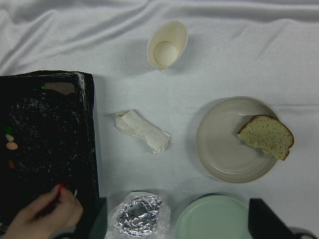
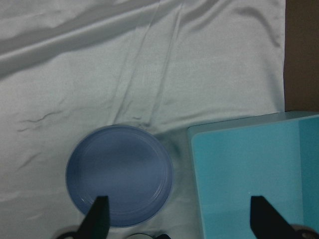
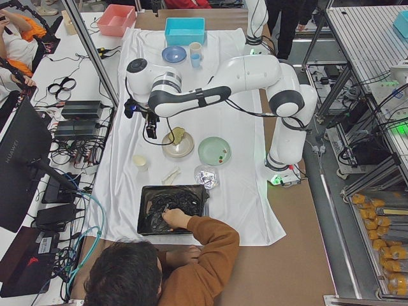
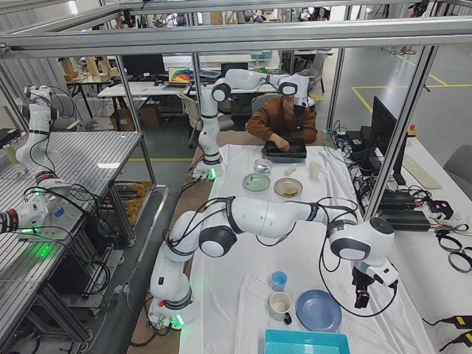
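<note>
My left gripper hangs open over the near half of the cloth, above a beige plate point(image 1: 219, 149) with a slice of bread point(image 1: 265, 134), a white paper cup point(image 1: 167, 47), a folded napkin point(image 1: 142, 130), a foil-covered bowl point(image 1: 139, 216) and a green plate point(image 1: 212, 224). A person's hand point(image 1: 50, 216) holds a small red piece in a black-lined tray point(image 1: 45, 119) with small scattered bits. My right gripper is open above the far end, over a blue plate point(image 2: 119, 174) and beside a cyan bin point(image 2: 246, 169).
A blue cup point(image 4: 279, 280) and a mug point(image 4: 279, 306) stand near the blue plate. The person point(image 3: 197, 268) leans over the near edge. Cables and electronics crowd the side table. The middle of the white cloth point(image 4: 243, 295) is largely clear.
</note>
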